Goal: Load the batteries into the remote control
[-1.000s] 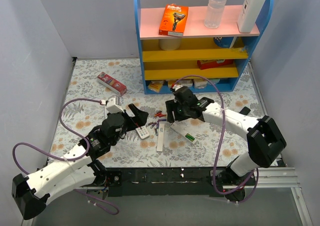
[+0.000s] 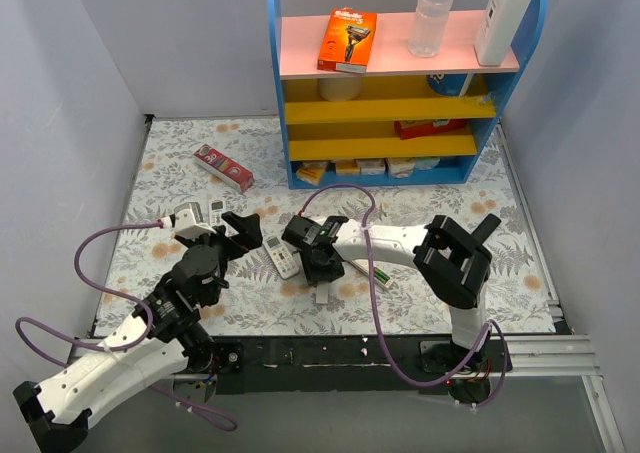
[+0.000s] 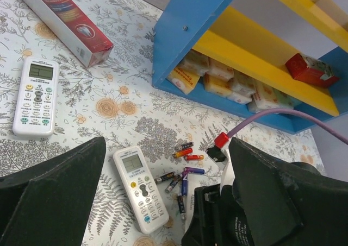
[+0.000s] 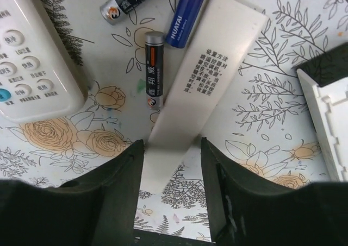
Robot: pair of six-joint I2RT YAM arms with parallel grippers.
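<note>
A flat white strip with printed text (image 4: 206,72) lies on the table. On either side of it, in the right wrist view, are the fingers of my right gripper, which stands part open. In the left wrist view a white remote (image 3: 142,189) lies face up at centre, and a second one (image 3: 38,96) rests further left. Loose batteries, including an orange one (image 3: 183,153) and a blue one (image 4: 187,12), are scattered around the strip's far end. My left gripper is wide open above the table, holding nothing. From above, my right hand hides most of the strip.
A blue shelf unit (image 2: 280,103) stands at the back with bottles and boxes. A red box (image 2: 224,168) lies at the back left. Just right of the strip is a white item with a black end (image 4: 331,110). The table's right side is mostly clear.
My right arm has swung left and toward the front edge, coming over the strip and the batteries. The left gripper drew back a little to the left.
</note>
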